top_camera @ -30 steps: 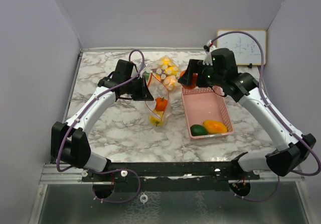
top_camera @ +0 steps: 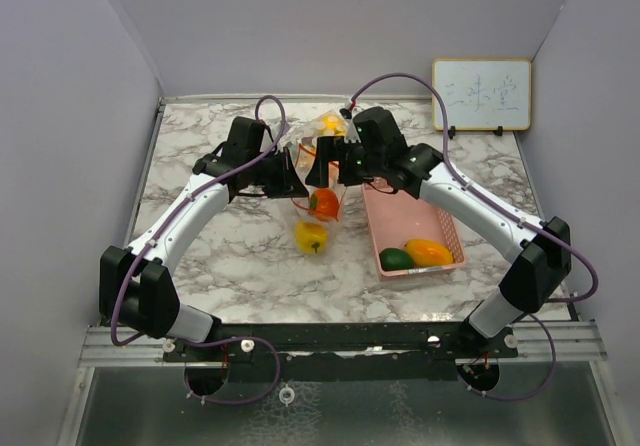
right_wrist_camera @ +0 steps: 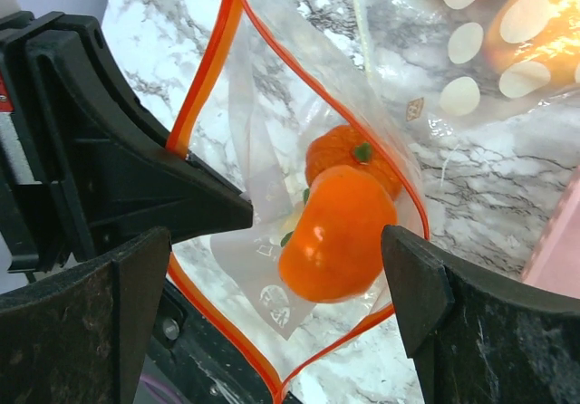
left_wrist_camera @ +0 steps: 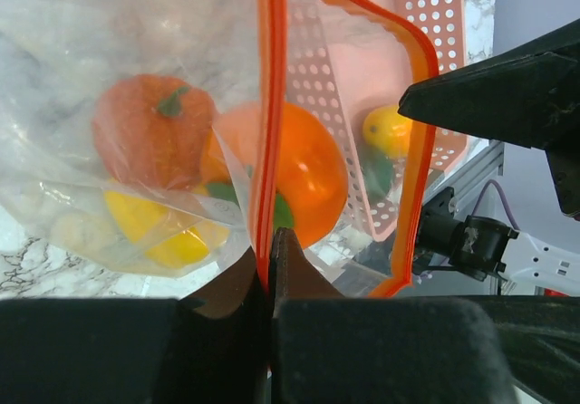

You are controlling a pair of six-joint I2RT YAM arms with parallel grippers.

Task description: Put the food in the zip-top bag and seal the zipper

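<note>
The clear zip bag (top_camera: 313,226) stands mouth open in mid table, its orange zipper rims looping wide, with an orange pepper (right_wrist_camera: 335,235), a red one (left_wrist_camera: 149,132) and a yellow one (top_camera: 311,237) inside. My left gripper (top_camera: 292,190) is shut on the bag's zipper edge at its left. My right gripper (top_camera: 335,161) is open over the bag's mouth, its wide fingers around the opening, with an orange pepper lying in the bag below and between them in the right wrist view.
A pink basket (top_camera: 405,221) to the right holds a green item (top_camera: 396,259) and an orange-yellow one (top_camera: 429,253). Another bag of food (right_wrist_camera: 526,33) lies behind the open bag. A whiteboard stands at the back right.
My right gripper has come left from over the basket to the bag; the orange pepper it carried has left its fingers and is down in the bag. The left arm is unchanged.
</note>
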